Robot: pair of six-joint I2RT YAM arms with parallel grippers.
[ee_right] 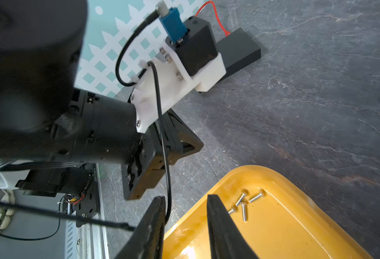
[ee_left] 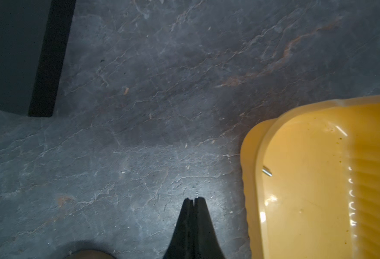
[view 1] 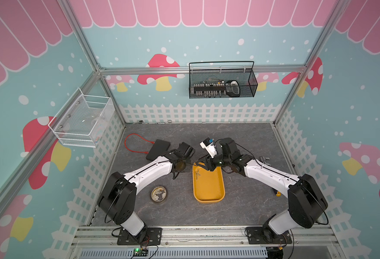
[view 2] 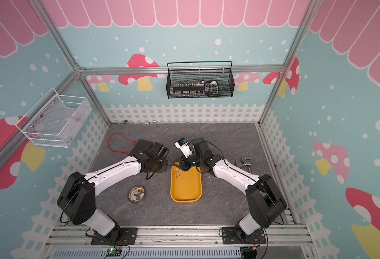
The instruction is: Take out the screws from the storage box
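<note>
My left gripper is shut, nothing between its fingers; it hangs over bare table left of the yellow storage box [ee_left: 259, 207]. Just inside the near wall of that box, one screw end [ee_left: 266, 171] shows in the left wrist view. Several silver screws [ee_right: 244, 211] lie together in a corner of the box in the right wrist view. My right gripper stands open above the box's far end, its fingers apart and empty. A lone screw [view 1: 230, 178] rests on the table right of the box.
A round tin [view 1: 159, 194] stands left of the box. Behind the left arm lies a black block [view 1: 159, 149] with a red cord. Metal parts [view 2: 243, 161] sit at the right. The left arm's wrist [ee_right: 172, 129] is close to the right gripper.
</note>
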